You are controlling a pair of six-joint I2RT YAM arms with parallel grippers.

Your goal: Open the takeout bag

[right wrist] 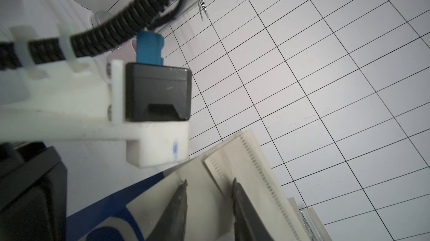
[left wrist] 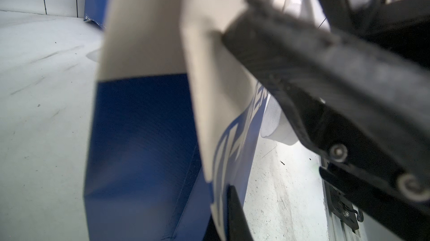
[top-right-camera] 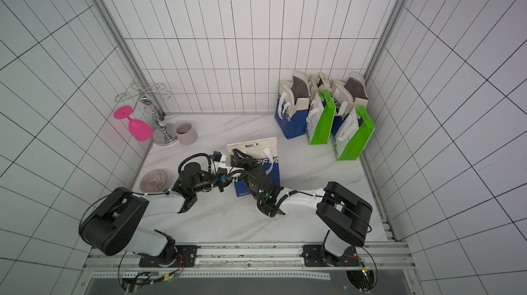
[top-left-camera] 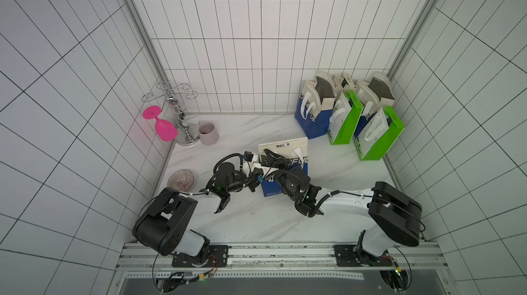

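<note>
A blue and cream paper takeout bag (top-left-camera: 283, 144) stands in the middle of the table, its printed front partly covered by my arms. At its left edge, my left gripper is shut on the paper near the bottom of the left wrist view, a thin panel edge running between its fingers. The bag's side (left wrist: 143, 151) faces that camera. High on the bag's front, my right gripper stands open, fingertips apart against the cream top part. One of its fingers (right wrist: 238, 200) lies at the edge of a folded flap (right wrist: 255, 169). The bag's inside is hidden.
Several blue and green bags (top-left-camera: 343, 122) stand at the back right. At the left are a pink goblet (top-left-camera: 164, 129) on a metal rack, a mug (top-left-camera: 208, 133) and a glass dish (top-left-camera: 180, 180). Both grippers are very close together; the front table is clear.
</note>
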